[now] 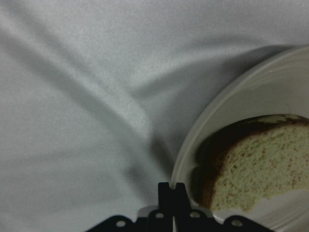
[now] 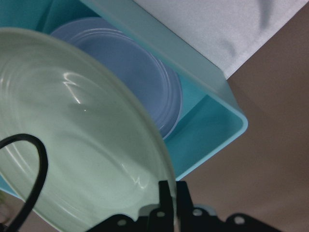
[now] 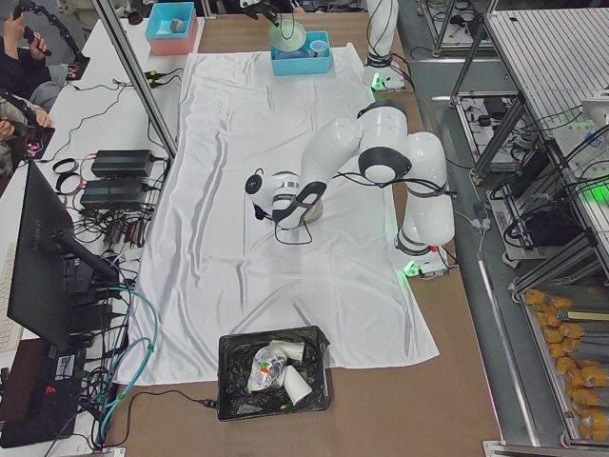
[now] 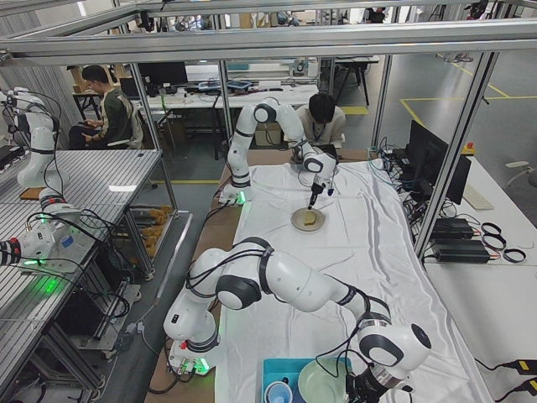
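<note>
A pale green plate [image 2: 82,130] hangs tilted over the blue bin [image 3: 301,67], my right gripper shut on its rim; in the camera right view it is at the bottom [image 4: 319,384]. Inside the bin lie a blue plate [image 2: 120,63] and, in the camera right view, a cup [image 4: 278,393]. On the white cloth a plate [image 4: 299,217] holds a slice of bread [image 1: 258,164]. My left gripper is at this plate's near rim, its fingertips close together; whether they grip the rim is unclear.
A black crate [image 3: 274,406] with white items stands beyond one end of the cloth [image 3: 209,267]. Monitors and cables line one side; much of the cloth's middle is bare.
</note>
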